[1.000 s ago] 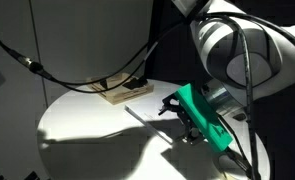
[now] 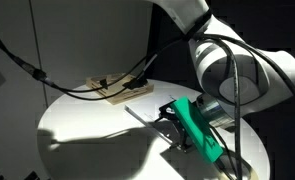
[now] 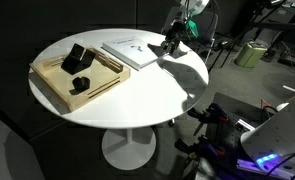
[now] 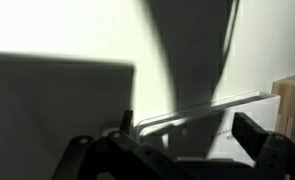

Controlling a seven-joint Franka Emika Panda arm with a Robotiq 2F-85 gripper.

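Note:
My gripper stands open low over the white table, with its two dark fingers (image 4: pixel 249 130) well apart. Beneath it, the edge of a flat white box (image 4: pixel 227 108) runs through the space between the fingers. In exterior view 2 my gripper (image 3: pixel 171 45) is at the right end of that white box (image 3: pixel 127 50). Exterior view 1 shows the gripper (image 2: pixel 173 130) partly hidden by its green part; whether a finger touches the box cannot be told.
A wooden tray (image 3: pixel 109 77) with a black block (image 3: pixel 78 56) and a small dark object (image 3: pixel 81 84) is on the left of the table. The front of the table (image 3: pixel 137 110) is clear. Cables hang across exterior view 1.
The arm has come down toward the table over the last second, its green part sinking in exterior view 1. The white box and the tray appear unmoved.

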